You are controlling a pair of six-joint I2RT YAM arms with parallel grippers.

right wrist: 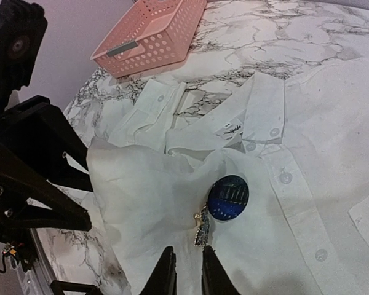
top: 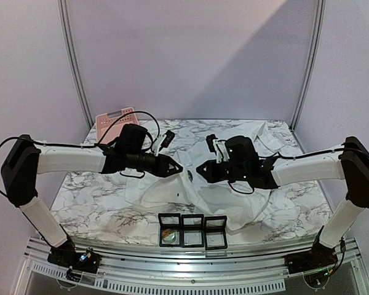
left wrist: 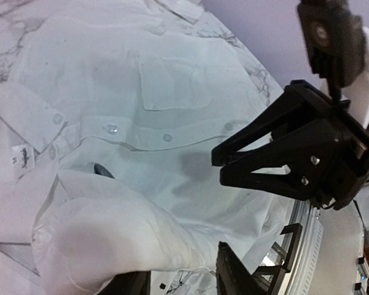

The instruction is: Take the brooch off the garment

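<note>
A white shirt lies spread on the marble table, part of it raised in a fold at my left gripper. On that fabric a round dark-blue brooch with a small jewelled chain shows in the right wrist view; in the left wrist view only its dark edge shows. My left gripper is at the fold, and whether it grips the cloth is unclear. My right gripper points at the cloth just below the brooch, its fingertips apart with nothing visible between them.
A pink basket stands at the back left. Three small black open boxes sit at the table's front edge, the left one holding something round. Bare table shows on both sides.
</note>
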